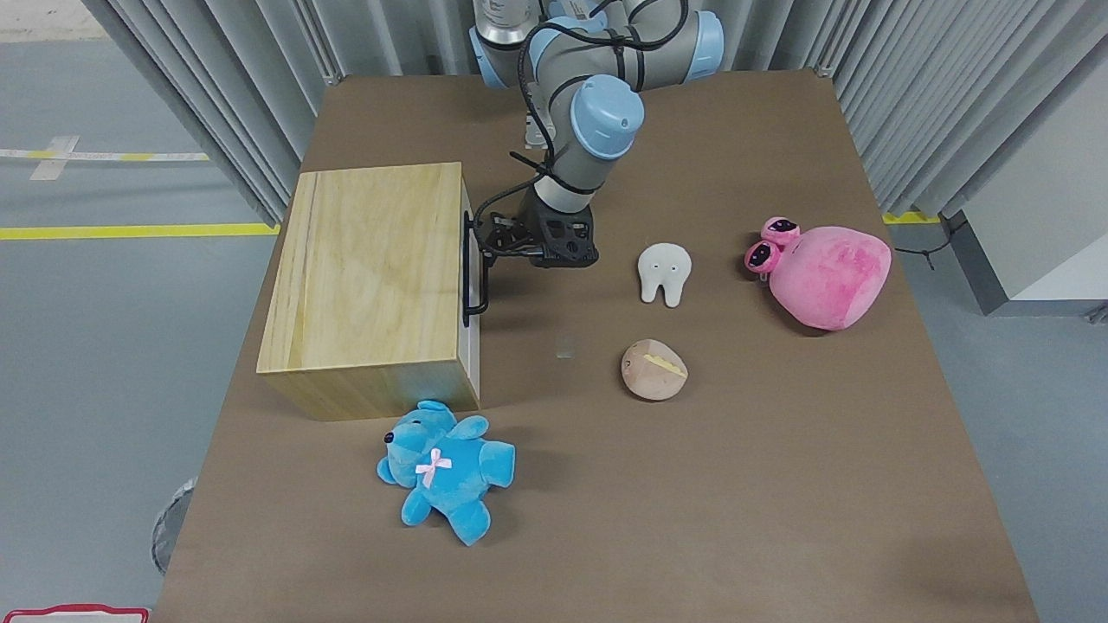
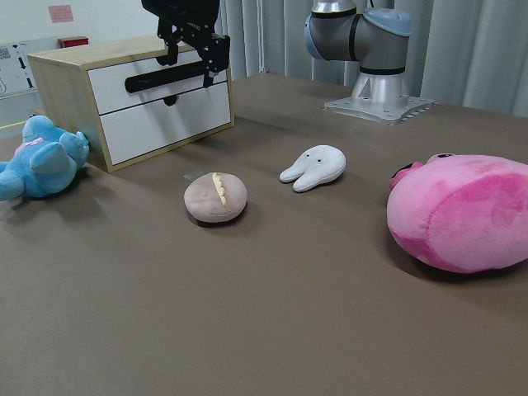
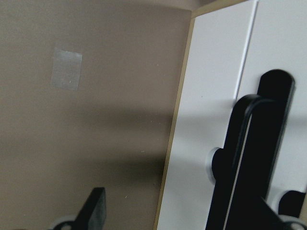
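Note:
A wooden cabinet [image 1: 358, 270] with two white drawers [image 2: 162, 124] stands on the brown table. My gripper [image 1: 509, 249] hovers over the black handle [image 2: 165, 77] of the upper drawer. In the wrist view its dark fingers are apart, one over bare table and the other by the handle [image 3: 240, 158]; the handle is partly hidden from the front.
A blue bear [image 1: 457, 478] lies below the cabinet. A white tooth plush [image 1: 665, 265], a beige round plush [image 1: 652, 374] and a pink plush [image 1: 831, 275] sit to the right. The front of the table is clear.

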